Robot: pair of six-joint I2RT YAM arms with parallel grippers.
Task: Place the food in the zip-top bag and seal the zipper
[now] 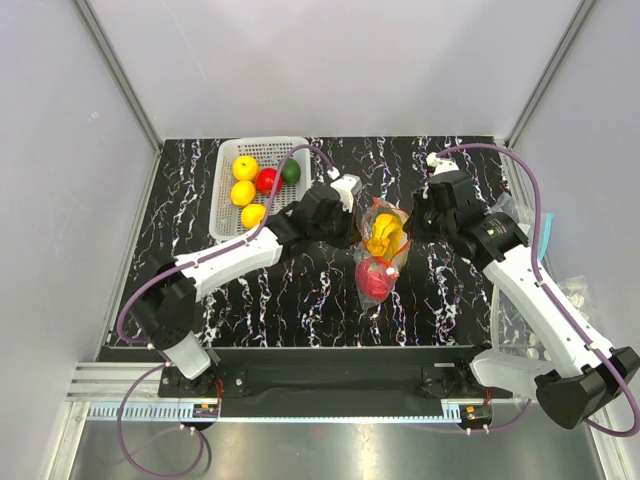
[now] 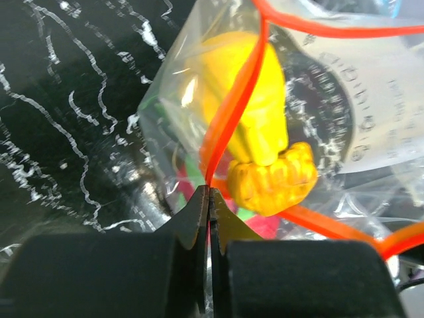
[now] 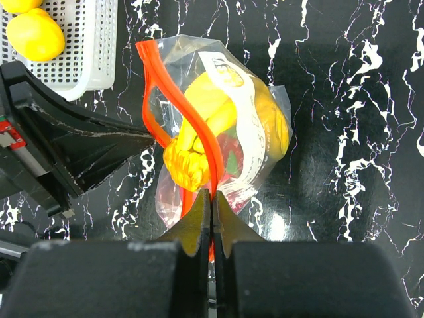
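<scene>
The zip bag (image 1: 372,275) lies open at mid-table, holding a red item and yellow food (image 2: 265,179), including banana-like pieces (image 3: 222,119). Its orange zipper (image 2: 232,119) curves round the mouth. My left gripper (image 1: 354,236) is at the bag's left edge; in its wrist view its shut tips touch the orange zipper line. My right gripper is shut at the zipper on the bag's other side, a thin stretch of orange showing at and below its tips.
A white perforated basket (image 1: 225,190) with yellow, red and green produce stands at back left. More clear bags (image 1: 520,320) lie at the right edge. Dark table around the bag is clear.
</scene>
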